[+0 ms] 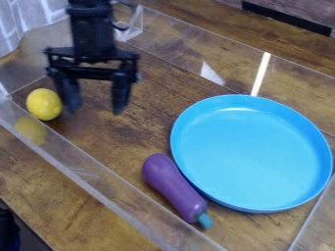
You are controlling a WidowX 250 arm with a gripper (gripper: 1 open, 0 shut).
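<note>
My black gripper (90,78) is low at the upper left, blurred, open, with its two fingers spread above and to the right of a yellow lemon (43,104) on the wooden table. A purple toy eggplant (174,188) lies at the lower middle, beside a large blue plate (252,152) on the right, which is empty.
A clear transparent barrier runs along the lower left, and another edge crosses the upper right. The wooden table (157,113) is bare in the middle and toward the back.
</note>
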